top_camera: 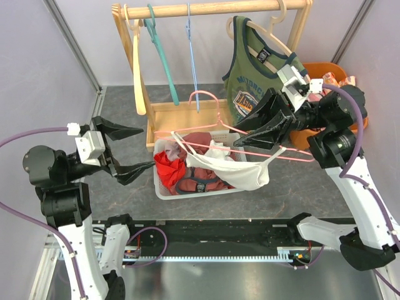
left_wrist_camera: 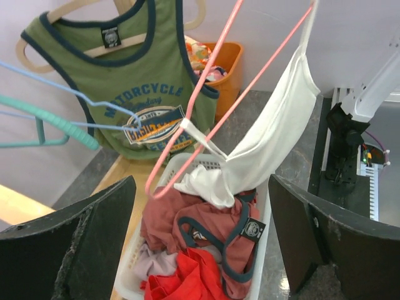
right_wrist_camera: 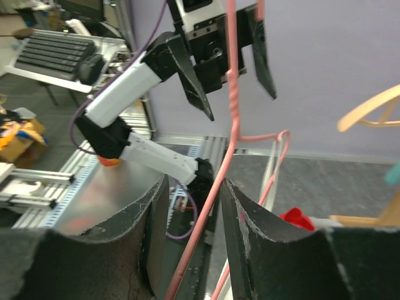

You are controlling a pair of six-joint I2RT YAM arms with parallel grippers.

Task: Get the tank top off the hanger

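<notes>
The white tank top [top_camera: 240, 174] hangs by its straps from a pink wire hanger [top_camera: 220, 115], tilted almost flat above the basket. My right gripper [top_camera: 251, 128] is at the hanger's right part. In the right wrist view its fingers [right_wrist_camera: 156, 234] stand partly apart, with the pink wire running through the gap; whether a finger bears on the wire is unclear. Left of the hanger, my left gripper [top_camera: 139, 153] is wide open and empty, its fingers facing the hanger. The left wrist view shows the hanger's near end [left_wrist_camera: 153, 192] and the top [left_wrist_camera: 272, 131] beyond it.
Under the top stands a white basket [top_camera: 157, 187] holding red and maroon clothes. Behind it is a wooden rack [top_camera: 200, 9] with a few empty hangers and a green tank top [top_camera: 250, 81]. An orange bin [top_camera: 304, 137] is at the right.
</notes>
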